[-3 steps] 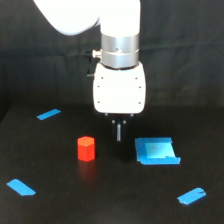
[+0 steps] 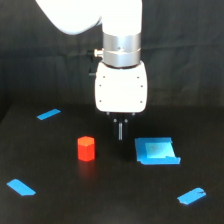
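Observation:
A red block (image 2: 86, 149) stands on the dark table, left of centre. To its right and somewhat higher in the picture is my gripper (image 2: 121, 131), pointing down under the white arm. Its fingers are small and dark, close together, and too fine to tell whether they are open or shut. Nothing shows between them. On the right of the gripper lies a blue square (image 2: 145, 158) with a lighter blue middle, apart from the block. How high the fingertips are above the table cannot be judged.
Blue tape strips mark the table at the back left (image 2: 49, 114), front left (image 2: 20, 187) and front right (image 2: 191, 196). The dark surface between the block and the blue square is clear.
My arm and gripper have shifted slightly to the right. The red block, the blue square and the tape strips have not moved.

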